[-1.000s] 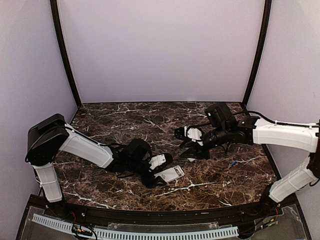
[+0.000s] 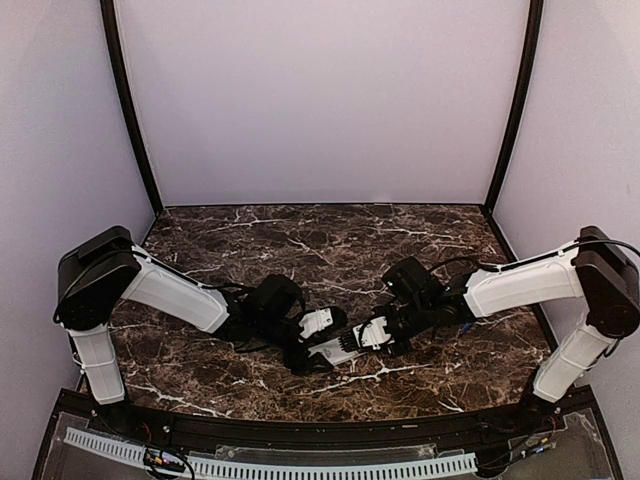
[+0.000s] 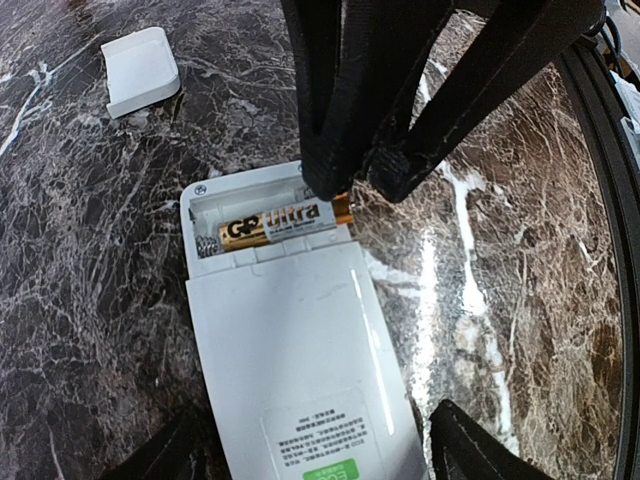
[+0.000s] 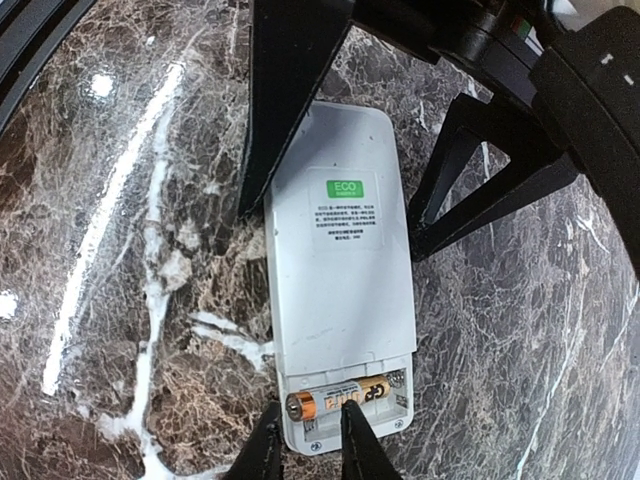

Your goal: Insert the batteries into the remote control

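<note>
The white remote control (image 3: 300, 340) lies back up on the table, its compartment uncovered. One AA battery (image 3: 275, 225) lies slanted in that compartment, its orange end jutting past the side wall and the other end near a spring. My left gripper is shut on the remote's far half, a finger against each side. My right gripper is over the compartment's side edge, its fingers part-way apart. In the left wrist view one fingertip (image 3: 323, 180) covers a bit of the battery near the orange end; contact cannot be told. Nothing sits between its fingers.
A small white cover (image 3: 140, 70) lies on the marble table beyond the remote's open end. Off to the right lies a small blue item (image 2: 466, 327). The back of the table (image 2: 320, 235) is clear.
My right gripper has come left and down to the battery compartment. The left arm keeps its place on the remote. The battery remains slanted.
</note>
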